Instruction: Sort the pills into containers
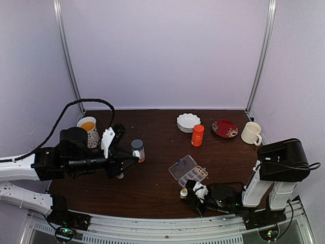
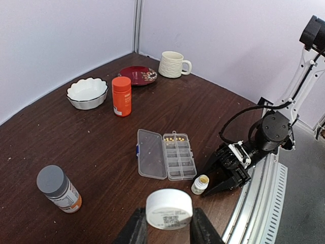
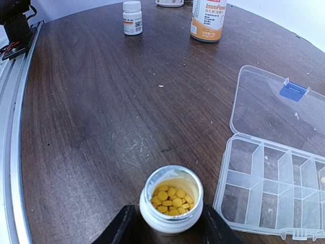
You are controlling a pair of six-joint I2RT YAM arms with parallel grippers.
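A white cap (image 2: 169, 209) is pinched in my left gripper, held above the table's left half. On the table, an uncapped white bottle (image 3: 171, 218) stands upright with yellow pills (image 3: 172, 201) inside. My right gripper has its fingers part open on either side of that bottle; whether they touch it I cannot tell. Beside the bottle lies a clear pill organizer (image 2: 179, 161) with its lid (image 2: 151, 155) folded open. Small yellowish pills show in its far-end compartments, while the near ones look empty. Another white bottle (image 3: 132, 23), capped, stands farther left.
A grey-lidded supplement bottle (image 2: 60, 190) stands left of the organizer, and an orange bottle (image 1: 197, 135) behind it. A white bowl (image 1: 188, 122), red plate (image 1: 224, 128) and mug (image 1: 251, 133) are at the back; a patterned cup (image 1: 90, 133) is at back left. The front middle is clear.
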